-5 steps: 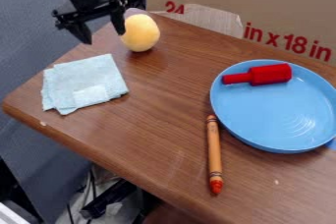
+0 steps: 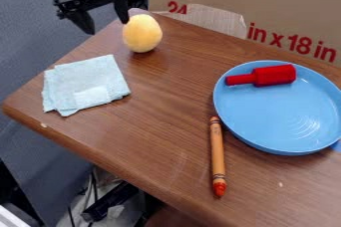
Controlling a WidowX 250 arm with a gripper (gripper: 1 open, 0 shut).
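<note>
My black gripper hangs open at the upper left, its two fingers apart with nothing seen between them, just left of and above a yellow egg-shaped object. A pale folded cloth lies at the table's left. A blue plate on the right holds a red cylindrical object with a handle. An orange crayon lies left of the plate.
The wooden table is clear through its middle and front. A cardboard box stands along the back, with a clear plastic piece beside it. Its left edge drops to a grey floor area.
The gripper moved up. The objects on the table have not moved.
</note>
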